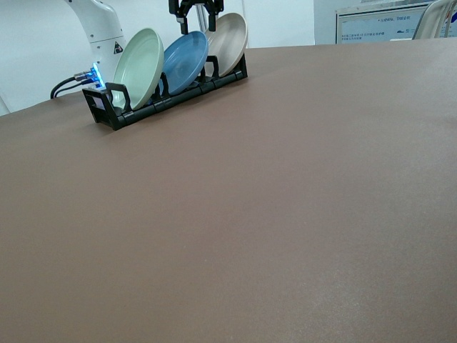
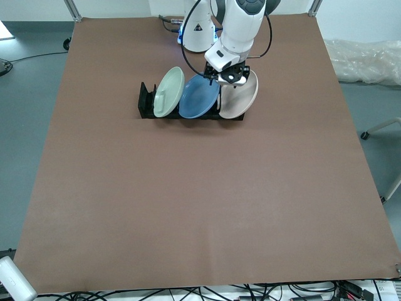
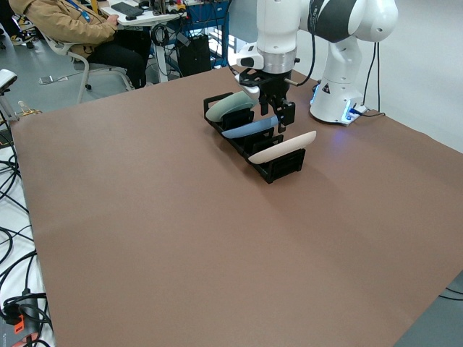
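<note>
A black rack holds three upright, tilted plates in a row: pale green, blue and off-white. The black gripper hangs just over the rack, around the blue and off-white plates. In the top view its fingers stand apart on either side of the gap near the tops of those plates; in the right view it is above the rack, partly in front of the arm. Whether a plate edge is between the fingers is not clear.
The brown table is bare apart from the rack and the arm base behind it. Cables run along the near edge. A seated person is beyond the table in the right view.
</note>
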